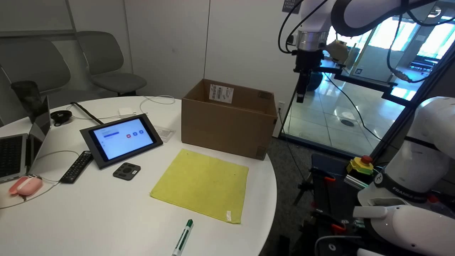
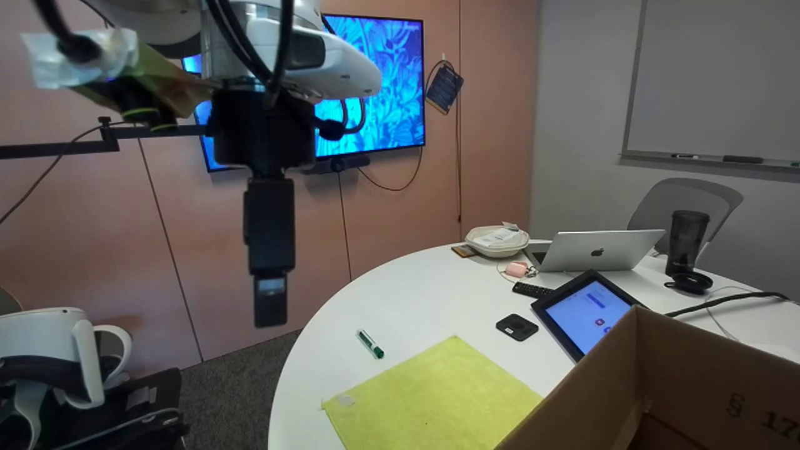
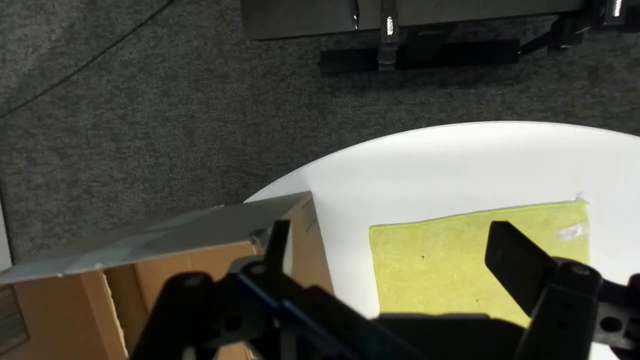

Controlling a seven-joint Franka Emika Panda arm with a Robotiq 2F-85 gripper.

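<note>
My gripper is open, its two black fingers wide apart with nothing held between them. In the first exterior view the gripper hangs pointing down, high and to the right of the box. A yellow cloth lies flat on the white table. Behind it stands an open cardboard box near the table's edge; most of its floor is hidden. A green-and-white marker rests on the table beside the cloth.
A tablet on a stand, a small black puck-like device, a remote, a laptop and a pink case occupy the table's other side. Bare table surrounds the marker. Dark floor lies below the gripper.
</note>
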